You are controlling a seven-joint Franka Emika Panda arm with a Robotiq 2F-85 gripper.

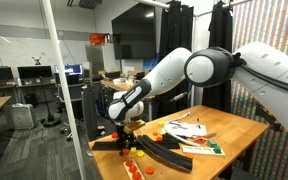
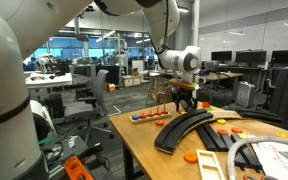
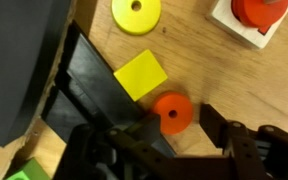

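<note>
In the wrist view an orange-red disc [image 3: 185, 113] with a small centre hole lies between the fingertips of my gripper. The fingers stand apart on either side of it, and a narrow gap shows at its right. On the left, the finger is too dark and blurred to tell whether it touches. Close to the disc is a yellow square [image 3: 140, 75], with a yellow ring [image 3: 148, 15] farther up. Exterior view 1 has my gripper [image 1: 126, 145] low over the table's near left part.
A pale rack [image 2: 152, 116] holding coloured pieces stands beside the gripper. Black curved track pieces [image 2: 180, 131] lie close by. A white tray [image 1: 184, 130] with tools occupies the table's middle. Bare wood [image 1: 239, 133] shows farther right.
</note>
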